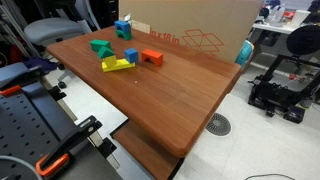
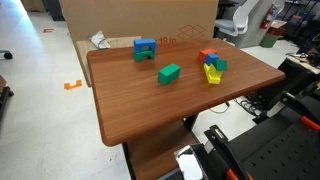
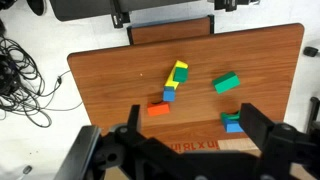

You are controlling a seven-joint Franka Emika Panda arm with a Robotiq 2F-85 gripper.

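Small coloured blocks lie on a brown wooden table (image 2: 120,110). Seen from above in the wrist view, a yellow block (image 3: 173,82) has a small green block (image 3: 181,74) at one end. A blue block (image 3: 169,95) is close to its other end, and an orange-red block (image 3: 158,109) lies beyond that. Apart from these are a larger green block (image 3: 227,83) and, towards the far edge, a green arch-like block (image 3: 231,116) beside a blue block (image 3: 233,126). My gripper is open high above the table, its fingers wide apart and nothing between them.
A tall tan panel (image 2: 140,18) stands along the table's far side. Loose black cables (image 3: 28,85) lie on the floor beside the table. Much of the tabletop is bare, including the wide end in exterior view 1.
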